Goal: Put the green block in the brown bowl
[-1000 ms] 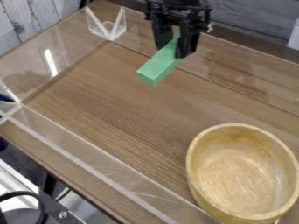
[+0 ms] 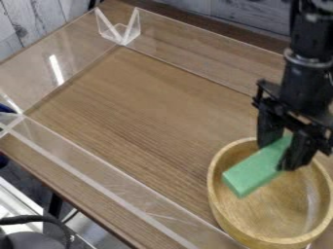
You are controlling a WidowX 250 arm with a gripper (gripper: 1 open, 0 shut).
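Observation:
The green block (image 2: 252, 173) is tilted, its upper end between the black fingers of my gripper (image 2: 287, 142), which is shut on it. Seen from this camera, the block overlaps the opening of the brown bowl (image 2: 267, 226) at the lower right. Its lower end appears over the left part of the bowl's inside. How high it hangs above the bowl's floor I cannot tell. My gripper and arm cover part of the bowl's far rim.
A clear plastic wall (image 2: 124, 206) runs along the tray's near left side. A clear bracket (image 2: 119, 27) stands at the far corner. Black cables (image 2: 39, 222) lie outside at lower left. Bare wooden floor (image 2: 143, 102) fills the middle.
From the far middle of the tray, my gripper has carried the green block toward the camera and right, to the bowl. The bowl has stayed put.

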